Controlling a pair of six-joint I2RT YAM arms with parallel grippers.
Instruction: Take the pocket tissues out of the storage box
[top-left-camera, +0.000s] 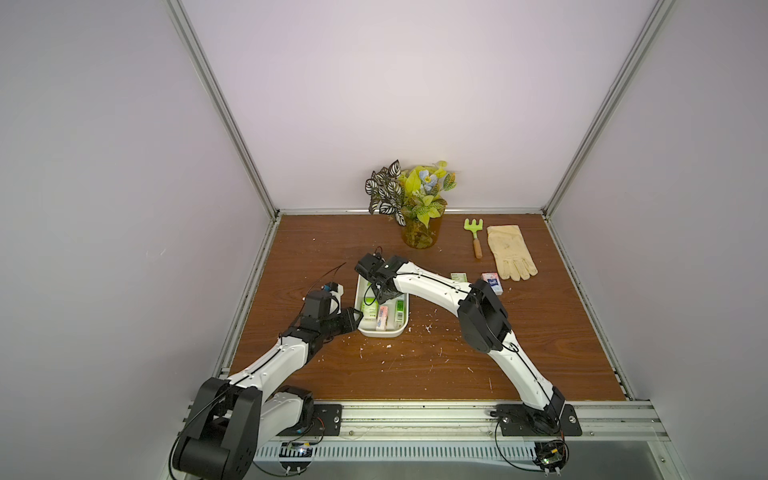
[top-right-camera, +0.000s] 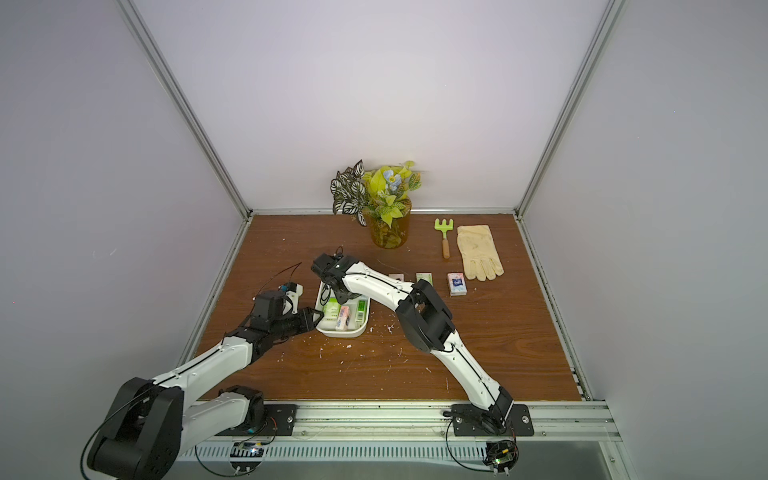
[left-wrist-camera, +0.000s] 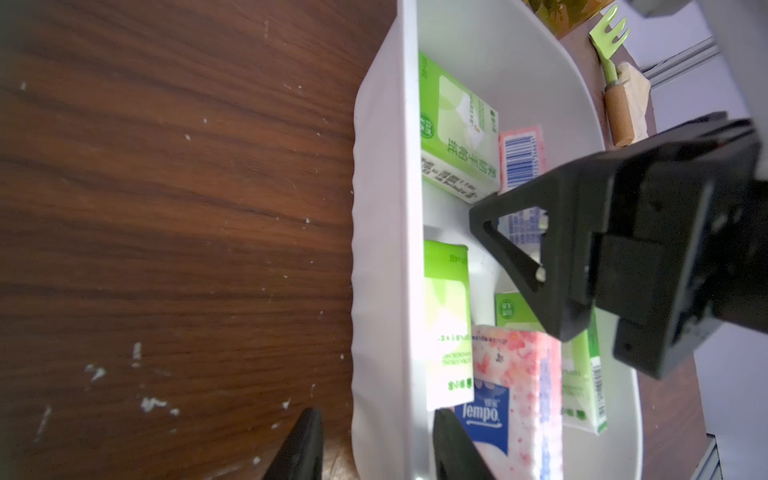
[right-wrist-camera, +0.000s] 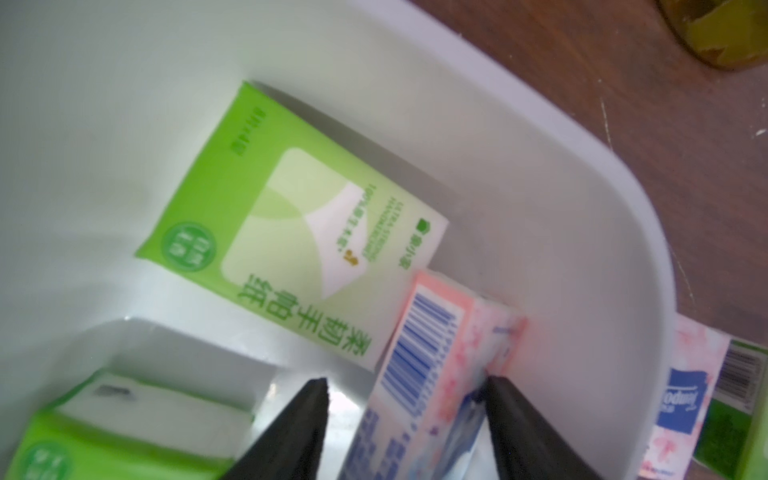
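Note:
The white storage box (top-left-camera: 392, 333) holds several tissue packs: green ones (left-wrist-camera: 448, 320) and pink Tempo packs (left-wrist-camera: 512, 352). My left gripper is shut on the box's left rim. My right gripper is down inside the box, its fingers either side of a pink pack (right-wrist-camera: 424, 352) with a barcode, beside a green pack (right-wrist-camera: 288, 232). Whether it grips that pack I cannot tell.
To the box's right lie several packs (top-right-camera: 457, 284), partly hidden by my right arm in the top left view. A vase of plants (top-left-camera: 420, 224), a small fork (top-left-camera: 477, 244) and a glove (top-left-camera: 512, 252) stand or lie at the back.

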